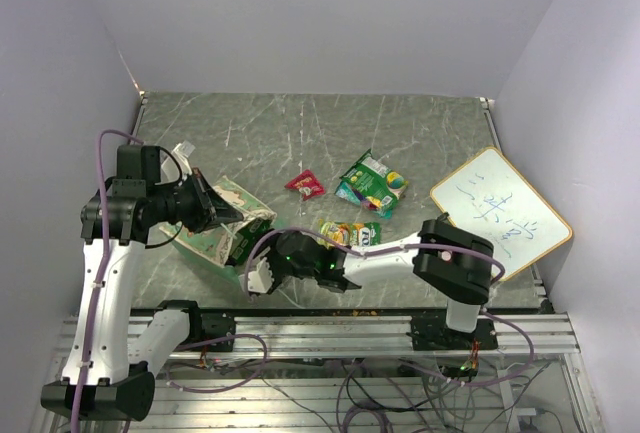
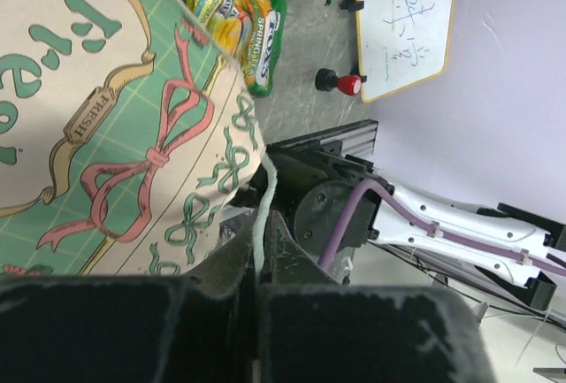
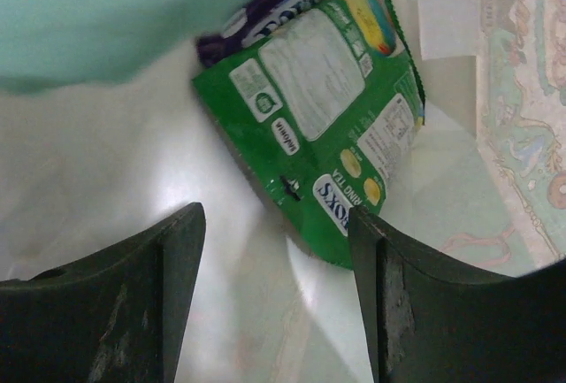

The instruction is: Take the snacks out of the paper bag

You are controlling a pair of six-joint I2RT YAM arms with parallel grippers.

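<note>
The paper bag [image 1: 210,233] lies on its side at left, printed with ribbons [image 2: 124,162]. My left gripper is shut on the bag's cord handle, lifting it. My right gripper stands open inside the bag's mouth, in front of a green snack pack [image 3: 309,109]. A purple pack [image 3: 256,20] lies behind that one, partly hidden by pale bag material.
Outside the bag lie a small red packet [image 1: 305,184], a green pack over a blue one [image 1: 375,185] and a yellow-green pack [image 1: 350,233]. A whiteboard [image 1: 500,211] lies at right. The back of the table is clear.
</note>
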